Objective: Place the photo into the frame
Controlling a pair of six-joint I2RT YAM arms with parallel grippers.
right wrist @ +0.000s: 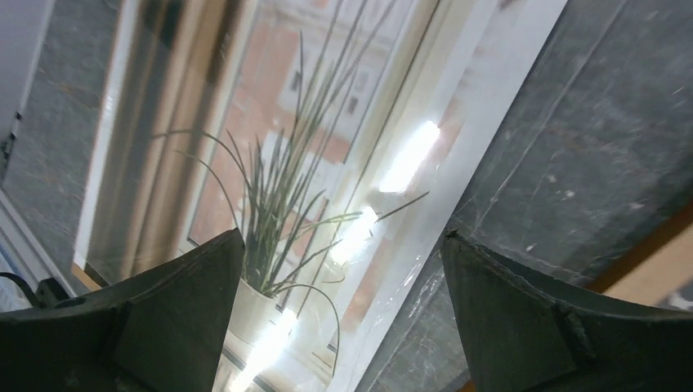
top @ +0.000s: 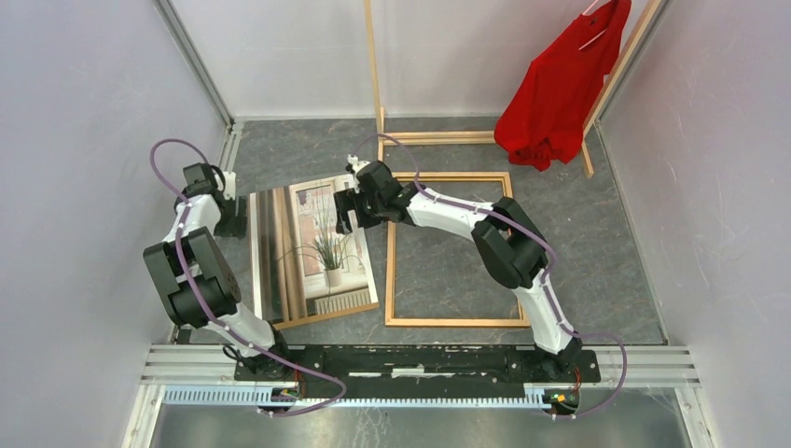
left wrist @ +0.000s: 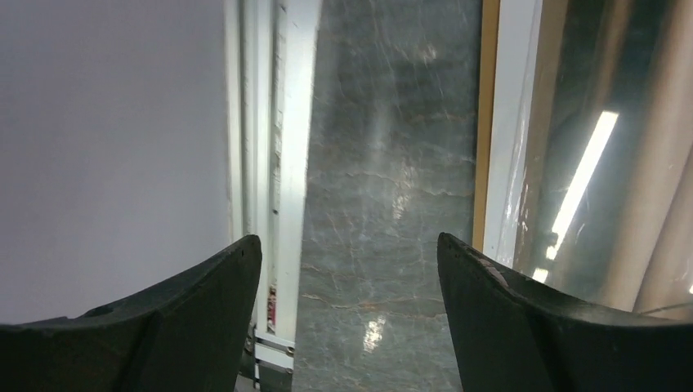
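Observation:
The photo (top: 303, 238), a glossy panel showing a potted plant and brown curtain, lies slightly turned on the floor at left. To its right lies the empty wooden frame (top: 457, 323), with bare floor inside it. Just off the photo's left edge, near its top, my left gripper (top: 235, 231) hangs over the floor; its fingers (left wrist: 523, 318) are apart with nothing between them. My right gripper (top: 349, 222) is above the photo's upper right part. In the right wrist view its fingers (right wrist: 523, 310) stand wide apart, with the photo's right edge (right wrist: 433, 237) below the gap.
A red shirt (top: 564, 89) hangs on a wooden rack at the back right, its rail (top: 438, 138) running behind the frame. A metal profile (left wrist: 296, 163) and the wall close off the left side. Bare floor (top: 597, 261) lies right of the frame.

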